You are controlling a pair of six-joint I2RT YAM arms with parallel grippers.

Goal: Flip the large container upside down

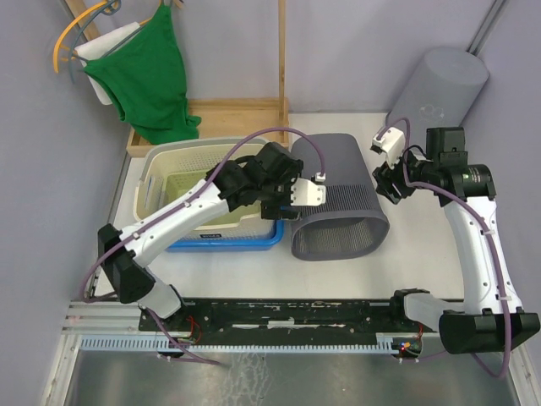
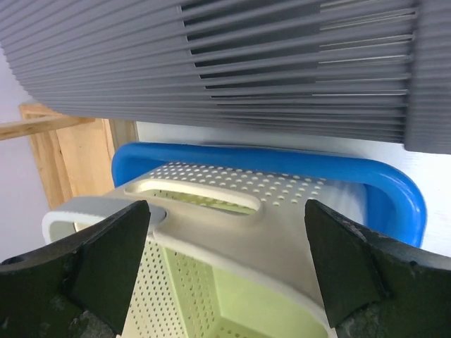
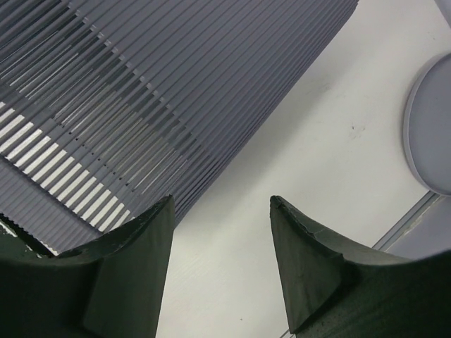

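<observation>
The large grey container (image 1: 334,182) lies on its side on the white table, its ribbed mouth facing the front edge. My left gripper (image 1: 286,208) is over the gap between this container and the cream basket (image 1: 145,196). In the left wrist view its fingers (image 2: 106,274) are wide apart with nothing held, above the basket's handle rim. The container's slotted side (image 2: 268,70) fills the top of that view. Right of the container is my right gripper, fingers apart and nothing between them. From its wrist view the container's ribbed side (image 3: 190,84) shows at upper left.
A blue tray (image 1: 228,245) holds the basket, which has a green inner part. Behind them stands a wooden rack (image 1: 232,110) with a green cloth (image 1: 152,80). A grey cylinder (image 1: 439,85) occupies the back right corner. Table right of the container is clear.
</observation>
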